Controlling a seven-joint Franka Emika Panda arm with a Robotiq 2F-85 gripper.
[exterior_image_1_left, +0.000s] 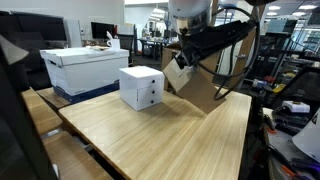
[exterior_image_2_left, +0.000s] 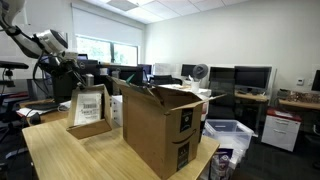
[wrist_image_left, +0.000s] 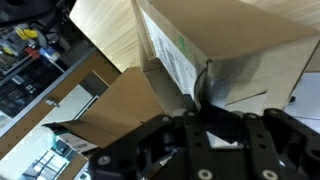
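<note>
An open cardboard box with a pale panel is tipped up steeply over the wooden table; its lower end appears to be at or near the tabletop. In the second exterior view the same box stands on edge at the table's far left. My gripper is at its upper edge, shut on the cardboard. Close up, the fingers of my gripper pinch the box's edge, while a brown wall and a white sheet lie beyond. The fingertips themselves are mostly dark and hard to make out.
A large cardboard box with raised flaps stands on the near part of the table. Behind are a small white box and a white storage box. Bare tabletop spreads in front.
</note>
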